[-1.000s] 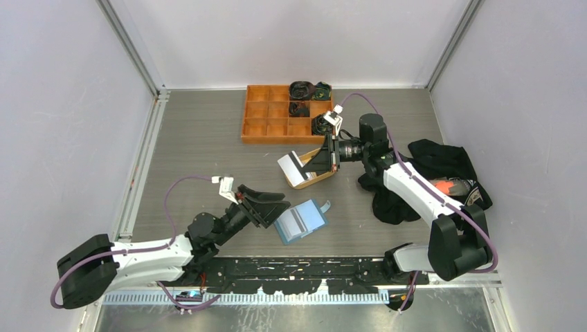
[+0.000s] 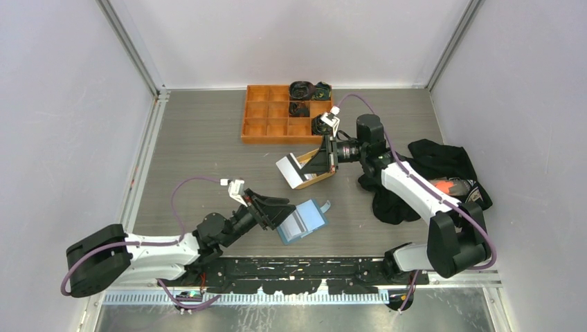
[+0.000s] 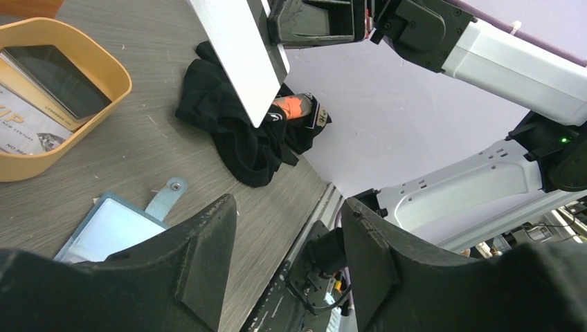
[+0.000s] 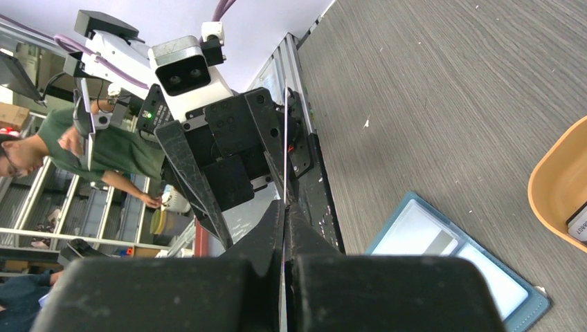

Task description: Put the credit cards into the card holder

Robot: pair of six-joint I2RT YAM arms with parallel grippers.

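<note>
A white card with a dark stripe (image 2: 289, 171) is held by my right gripper (image 2: 305, 170), which is shut on one end of it. In the left wrist view this card (image 3: 239, 59) juts downward from the fingers; in the right wrist view the card (image 4: 285, 138) shows edge-on as a thin line. Apart from it, my left gripper stands open, nothing between its fingers. The light blue card holder (image 2: 313, 216) lies unfolded on the table, partly below the left gripper in the top view. Its clear pockets and snap strap (image 3: 165, 199) are visible.
A yellow tray (image 3: 116, 69) holds a dark card (image 3: 66, 76) and a white printed card (image 3: 28, 128). Behind it stands an orange compartment box (image 2: 266, 128) with dark coiled items. Black cloth (image 2: 436, 162) lies at the right. Left of the tray, the table is clear.
The left gripper has shifted a little to the right, over the holder's left part. The right gripper and its card have moved only slightly left.
</note>
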